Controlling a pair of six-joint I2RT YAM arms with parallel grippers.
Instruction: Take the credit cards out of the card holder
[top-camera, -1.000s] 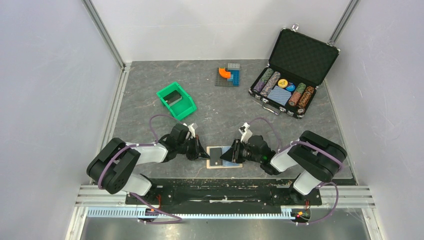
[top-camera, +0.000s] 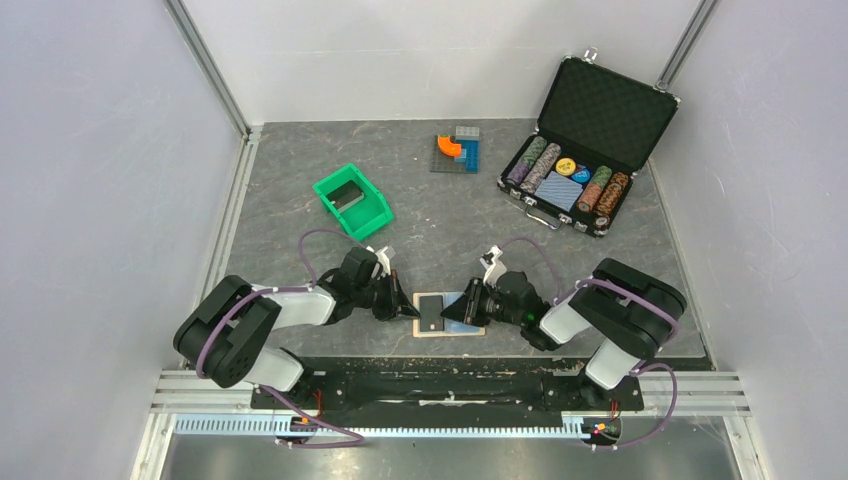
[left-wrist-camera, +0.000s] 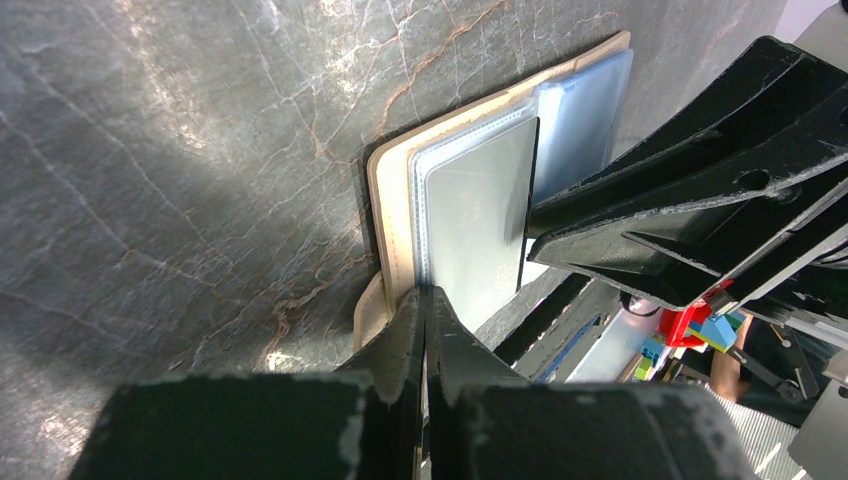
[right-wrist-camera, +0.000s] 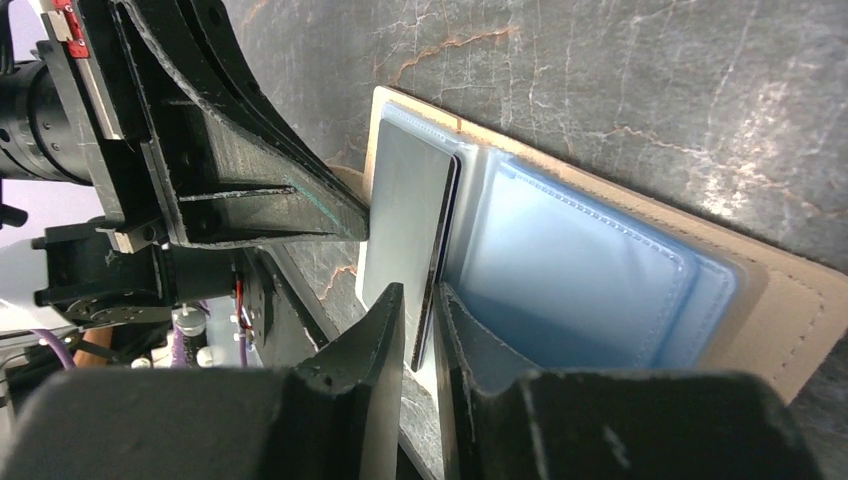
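The open card holder (top-camera: 470, 331) lies flat at the front middle of the table, tan with blue clear sleeves (right-wrist-camera: 590, 260). A dark card (top-camera: 431, 310) sits in its left part, seen grey in both wrist views (left-wrist-camera: 478, 210). My left gripper (top-camera: 410, 312) is shut at the holder's left edge (left-wrist-camera: 425, 295); what is between its fingertips is hard to make out. My right gripper (top-camera: 452, 314) is over the holder, fingertips (right-wrist-camera: 445, 300) at the card's right edge with a narrow gap between them; whether they grip the card is unclear.
A green bin (top-camera: 372, 212) holding a dark object stands behind the left arm. A brick assembly (top-camera: 449, 147) is at the back middle, an open poker chip case (top-camera: 560, 190) at the back right. The middle of the table is clear.
The right arm and gripper have shifted very slightly. The left arm and the holder look unchanged.
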